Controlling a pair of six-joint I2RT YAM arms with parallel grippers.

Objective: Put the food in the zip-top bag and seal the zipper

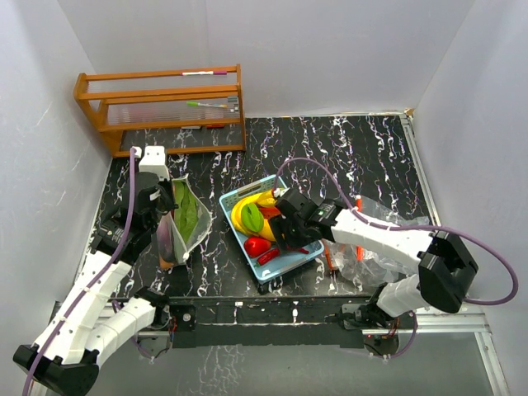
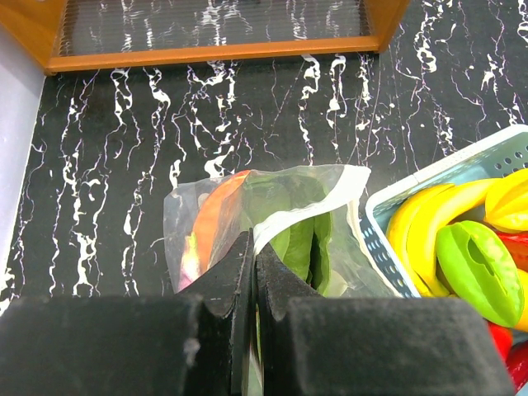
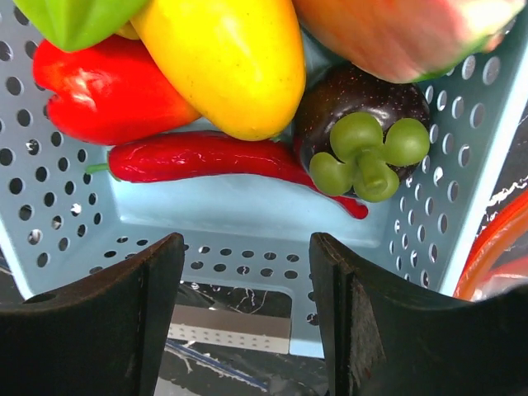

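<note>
The clear zip top bag (image 1: 198, 235) stands on the left of the table, its mouth spread, with green leaves (image 1: 186, 213) inside. An orange piece (image 2: 214, 208) also shows through its plastic. My left gripper is shut on the bag's pale rim. Over the front part of the light blue basket, my right gripper hangs open, nothing between its fingers. Ahead of those fingers lie a red chili (image 3: 210, 157) and a dark purple fruit with a green cap (image 3: 363, 153). A yellow mango (image 3: 223, 62) and a red pepper (image 3: 115, 95) sit beyond them.
The blue basket (image 1: 295, 262) also holds bananas (image 2: 429, 231) and a green pepper (image 2: 474, 268). Clear plastic (image 1: 384, 216) with orange pieces lies at the right. A wooden rack (image 1: 165, 95) stands at the back left; the back middle of the table is bare.
</note>
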